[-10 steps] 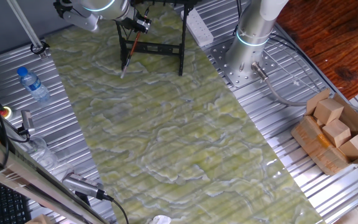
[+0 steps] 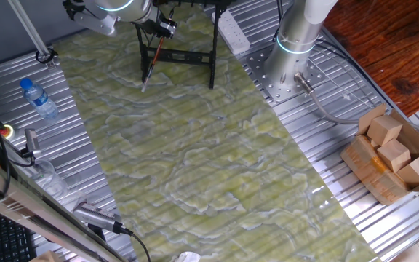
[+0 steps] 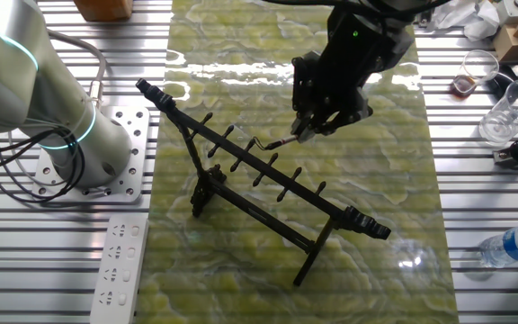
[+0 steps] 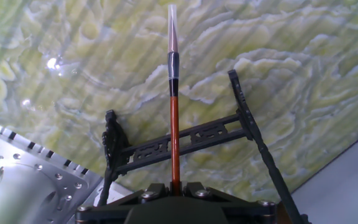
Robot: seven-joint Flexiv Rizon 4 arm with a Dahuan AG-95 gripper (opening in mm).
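Observation:
A slim brush (image 4: 174, 124) with a reddish-brown handle and a pale capped tip is held in my gripper, whose fingers are shut around its handle. From the first exterior view, the brush (image 2: 153, 62) hangs slanting, pale tip lowest, beside the black rack (image 2: 184, 57). In the second exterior view my gripper (image 3: 308, 126) is over the far side of the rack (image 3: 268, 171), and a small hooked loop (image 3: 261, 144) at the brush's upper end shows near the rack's peg bar. Whether the loop touches a peg, I cannot tell.
A white power strip (image 2: 232, 33) and the robot base (image 2: 278, 73) stand right of the rack. A water bottle (image 2: 39, 99) stands at the left, and a carton (image 2: 373, 171) of wooden blocks at the right. Much of the green marbled mat (image 2: 195, 160) is clear.
The gripper shifted only slightly and stays shut on it; the rack has not moved.

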